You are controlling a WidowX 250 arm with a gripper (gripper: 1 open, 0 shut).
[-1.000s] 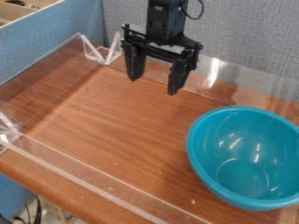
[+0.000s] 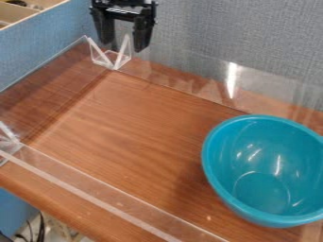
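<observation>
My black gripper (image 2: 123,30) hangs at the top of the view, above the back left corner of the wooden surface (image 2: 127,132), its two fingers apart with nothing visible between them. A turquoise bowl (image 2: 263,170) sits at the right front of the surface, empty, well away from the gripper.
Clear plastic walls edge the surface, with angled clear brackets (image 2: 111,59) at the back left corner and at the left front. A grey textured panel (image 2: 240,33) stands behind, and a wooden box (image 2: 15,11) is at the top left. The middle of the surface is bare.
My gripper has moved up and to the left, from over the middle back to the top edge of the view. The bowl has not moved.
</observation>
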